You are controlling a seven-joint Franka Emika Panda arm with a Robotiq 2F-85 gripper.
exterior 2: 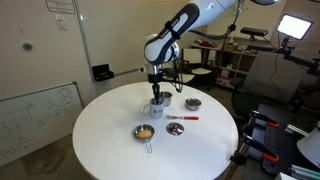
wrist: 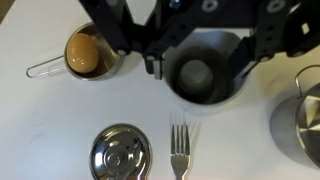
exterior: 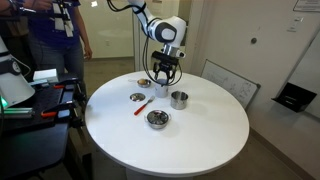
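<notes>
A pale mug (exterior 2: 155,112) with a side handle stands upright near the middle of the round white table. My gripper (exterior 2: 156,99) points down directly over it. In the wrist view the mug (wrist: 203,75) shows its dark inside, and the dark fingers (wrist: 154,62) are spread apart across its mouth. In exterior view 1 the fingertips hover at about rim height above the mug (exterior: 162,91). Whether a finger touches the rim cannot be told.
Around the mug are a small pan (wrist: 108,62) holding a brown egg (wrist: 83,52), a round metal lid (wrist: 120,155), a red-handled fork (exterior: 141,107), a steel pot (exterior: 179,100) and a metal bowl (exterior: 157,119). The table's right side (exterior: 222,92) is clear.
</notes>
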